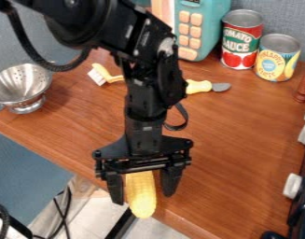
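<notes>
My black gripper [142,182] is pointed down over the front edge of the wooden table, its two fingers on either side of a yellow corn cob [141,196]. The cob's near end reaches the table's front edge. Whether the fingers grip it or merely straddle it cannot be told.
A steel colander [20,89] sits at the left edge. At the back are a toy register [187,33], a tomato can [241,47], a yellow can [278,58] and a yellow-handled utensil [199,87]. A dark object with white knobs lines the right edge. The middle right is clear.
</notes>
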